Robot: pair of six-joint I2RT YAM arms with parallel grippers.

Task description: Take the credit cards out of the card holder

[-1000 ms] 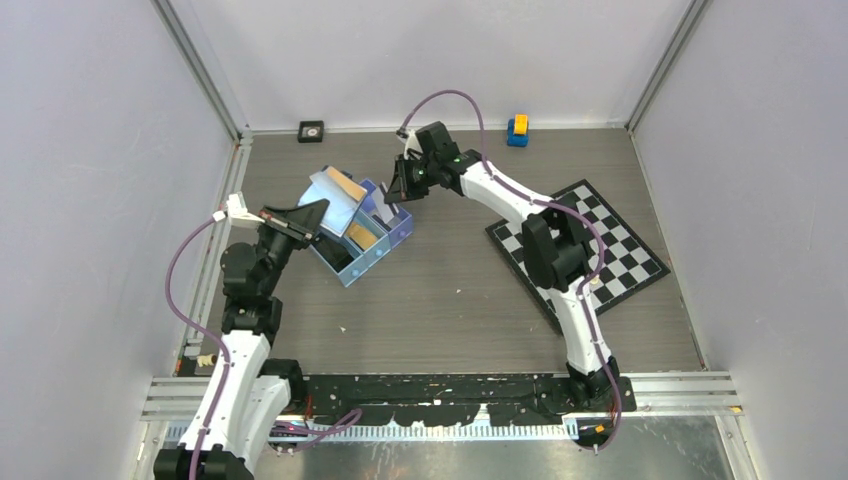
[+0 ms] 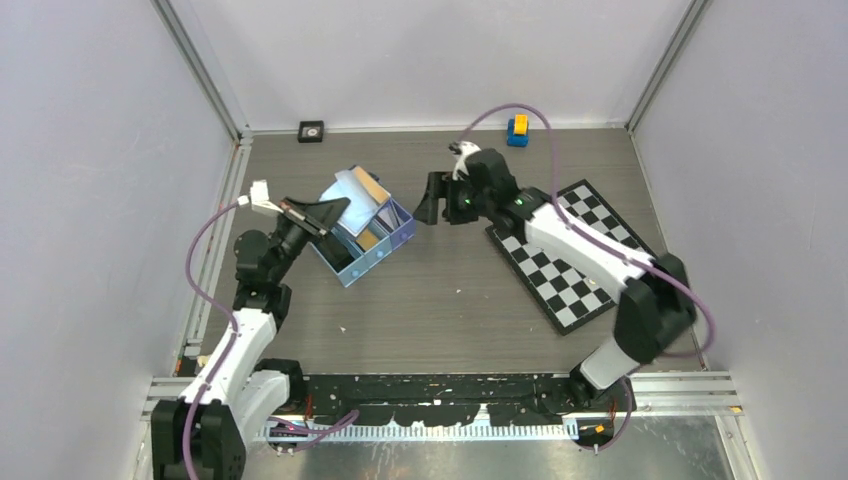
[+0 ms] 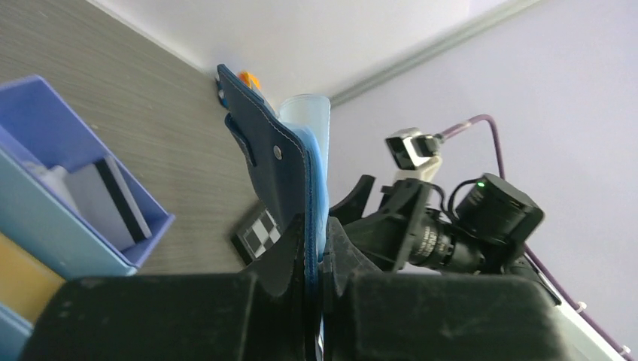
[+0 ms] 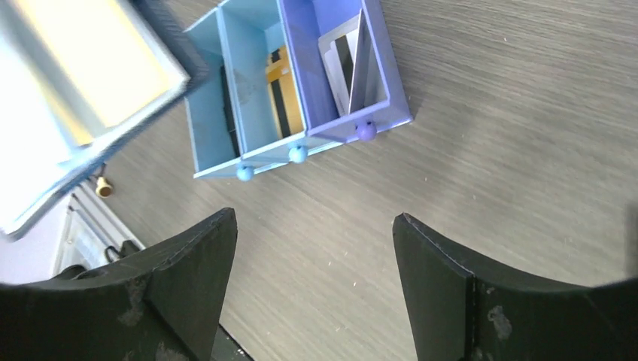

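My left gripper is shut on the open card holder [image 3: 267, 158], dark blue leather with stitching, held raised above a blue three-bin organiser [image 2: 375, 255]. From above, the holder [image 2: 355, 200] shows pale blue and tan insides. In the right wrist view it is blurred at upper left. The organiser's purple bin holds light cards [image 4: 338, 71] with a dark stripe; its middle bin holds tan and black pieces [image 4: 280, 83]. My right gripper [image 2: 433, 198] stands open right of the organiser, nothing between its fingers, above bare table.
A checkered board [image 2: 590, 290] lies at the right. A blue-and-yellow toy [image 2: 518, 135] and a small dark square object [image 2: 310, 132] are at the back. The table's front middle is clear.
My right gripper has moved right, away from over the purple bin, its arm swinging toward the front and right. My left gripper with the holder has shifted slightly right.
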